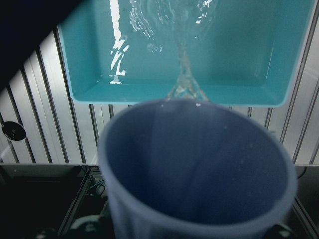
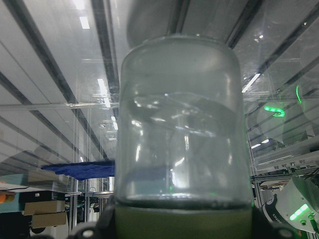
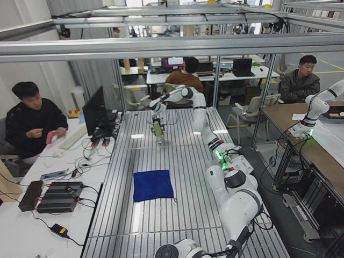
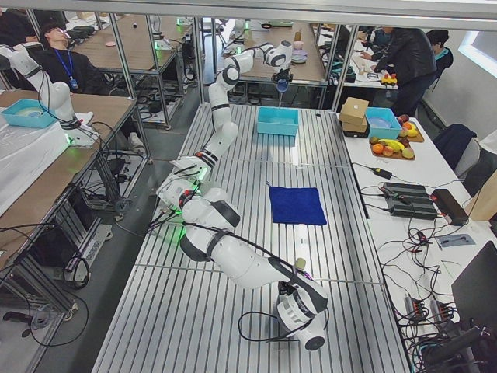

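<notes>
In the left wrist view my left gripper is shut on a blue cup [image 1: 199, 219], with water streaming past its rim into a teal bin [image 1: 84, 89]. That bin [image 4: 277, 124] is at the table's far end in the camera right view. My right gripper [image 3: 158, 122] is shut on an olive-green container [image 3: 157, 129] with a clear upper or lower section [image 2: 179, 149], held over the other end of the table; its fingers are mostly hidden by it.
A dark blue cloth [image 3: 153, 185] lies flat mid-table, with bare slatted table [image 3: 140, 220] around it. A side desk holds a monitor [image 3: 94, 115], cables, boxes and a fruit tray [image 4: 396, 151]. Metal frame posts border the table.
</notes>
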